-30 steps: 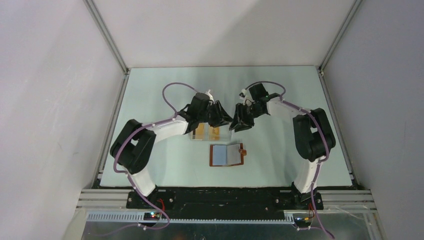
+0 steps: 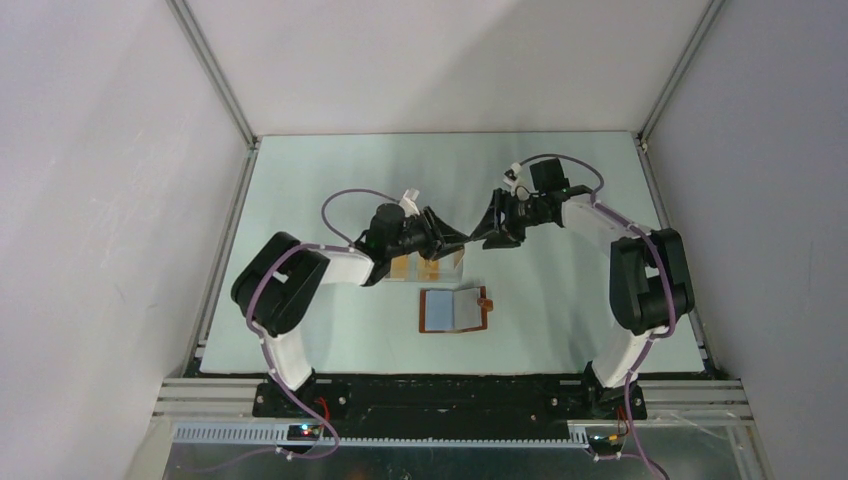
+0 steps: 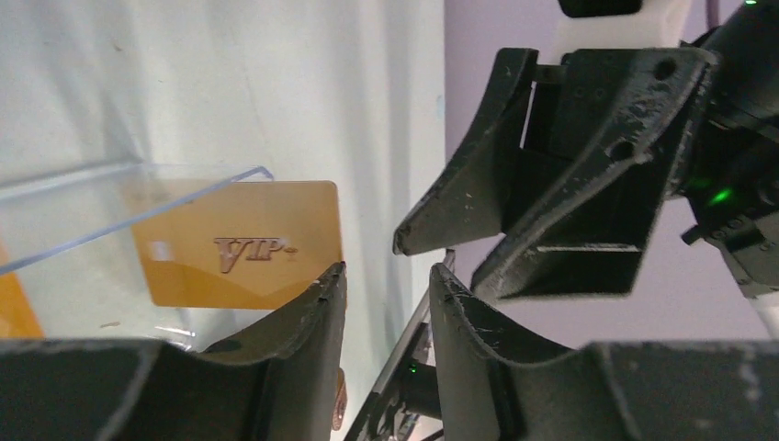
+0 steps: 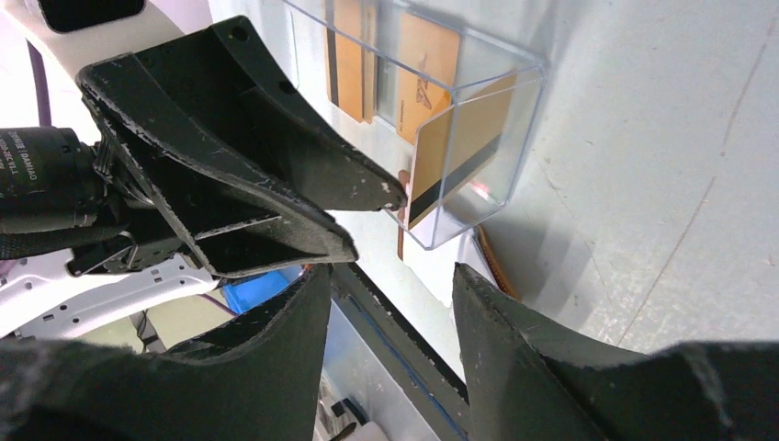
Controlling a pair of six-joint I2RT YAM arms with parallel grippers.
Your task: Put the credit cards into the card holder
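Observation:
Several gold cards lie in a clear box [image 4: 537, 101]. At its end one gold card with a black stripe leans up, and its "VIP" face [image 3: 248, 243] shows in the left wrist view. Close beside that card's edge, my left gripper stands open; whether a finger touches it is hard to tell. Facing it from the right, my right gripper is open too, with nothing between its fingers. The brown card holder [image 2: 422, 312] lies spread open in front of the box, pale inside.
Both grippers nearly meet over the box's right end [image 2: 457, 268], so room between them is tight. The table [image 2: 560, 300] is bare to the right of the holder and behind the box.
My right gripper has swung round to point left at the other gripper, its arm shifting right and back. The left gripper has edged slightly right. Box and holder have stayed put.

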